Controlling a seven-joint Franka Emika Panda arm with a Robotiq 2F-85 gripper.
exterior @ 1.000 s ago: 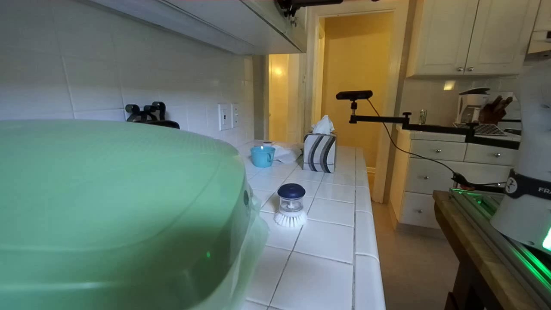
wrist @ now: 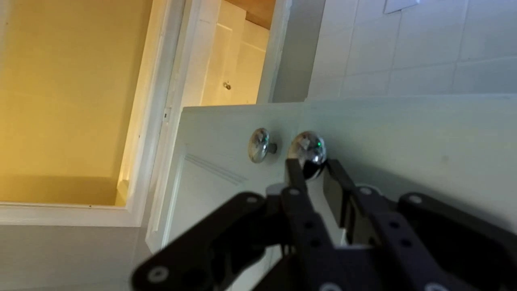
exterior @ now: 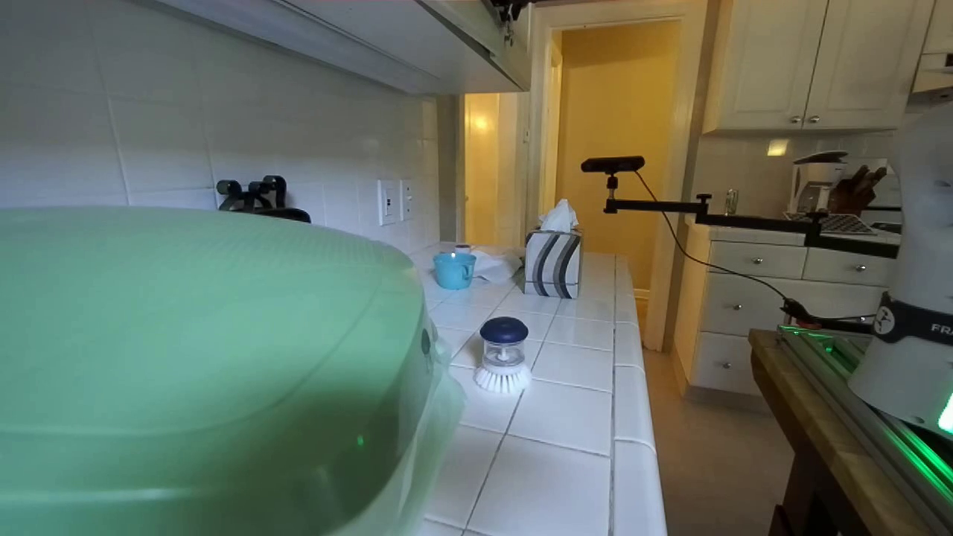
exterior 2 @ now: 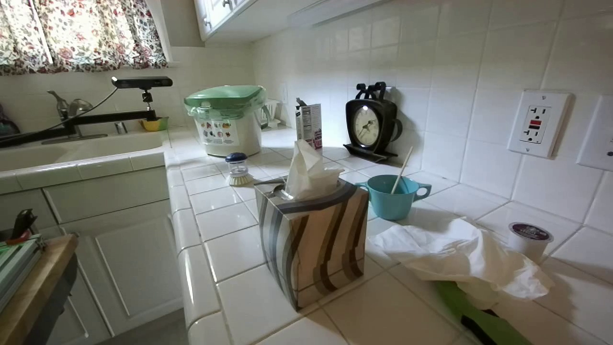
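In the wrist view a shiny round metal cabinet knob [wrist: 308,144] sits between the tips of my gripper. The black fingers [wrist: 293,169] close on it from either side, and its lower part is hidden by them. A second matching knob [wrist: 259,145] stands free just to the left. Both knobs are on pale upper cabinet doors [wrist: 218,140]. Exterior view 1 shows only a dark bit of the gripper at the top edge, by the wall cabinet's underside [exterior: 375,45]. Exterior view 2 does not show the gripper.
Below, the tiled counter holds a green-lidded bin [exterior 2: 227,123], a dish brush [exterior 2: 237,168], a tissue box [exterior 2: 313,241], a turquoise cup [exterior 2: 393,197] and a black clock scale [exterior 2: 370,123]. A camera arm [exterior: 715,219] reaches across from the robot's side.
The black gripper and arm part at the top of exterior view 1 has moved up, mostly out of view. Things on the counter have not moved.
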